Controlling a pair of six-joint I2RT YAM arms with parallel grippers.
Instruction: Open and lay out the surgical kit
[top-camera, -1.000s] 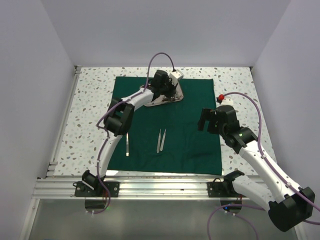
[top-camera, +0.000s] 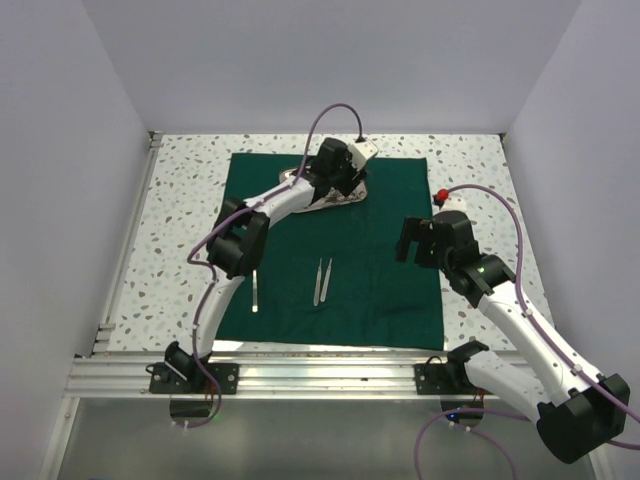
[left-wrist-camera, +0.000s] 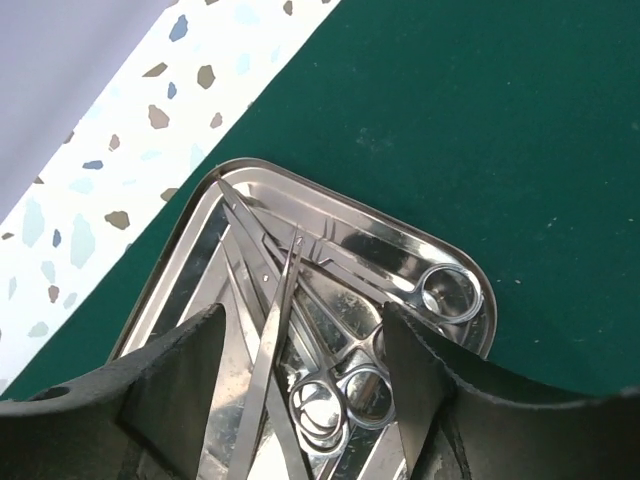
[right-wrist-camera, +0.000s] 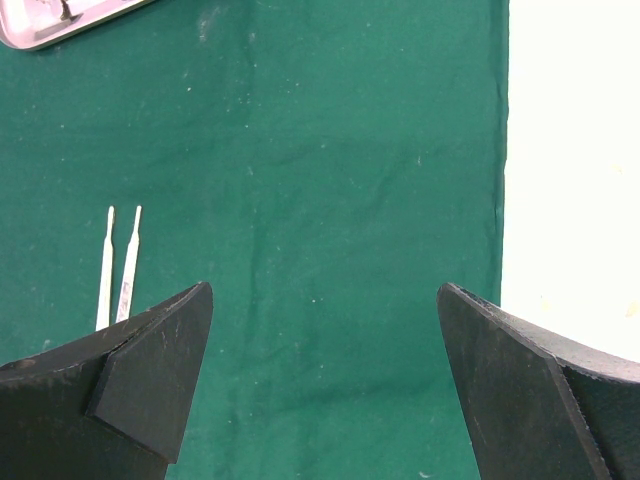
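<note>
The steel tray (left-wrist-camera: 370, 230) holds jumbled instruments, scissors (left-wrist-camera: 318, 408) and tweezers (left-wrist-camera: 256, 400) among them, on the green cloth (top-camera: 380, 300). My left gripper hangs open over the tray, its fingers either side of the instruments, partly hiding the tray in the top view. Two slim instruments (top-camera: 326, 282) lie side by side at mid-cloth, and a single long one (top-camera: 255, 292) lies farther left. My right gripper stands open above the cloth's right part, with nothing between its fingers.
The speckled table (top-camera: 160, 240) borders the cloth, with walls at back and sides. The cloth's lower right part is bare.
My left gripper has shifted slightly to the right in the top view over the last second. The right arm and the instruments on the cloth are unchanged.
</note>
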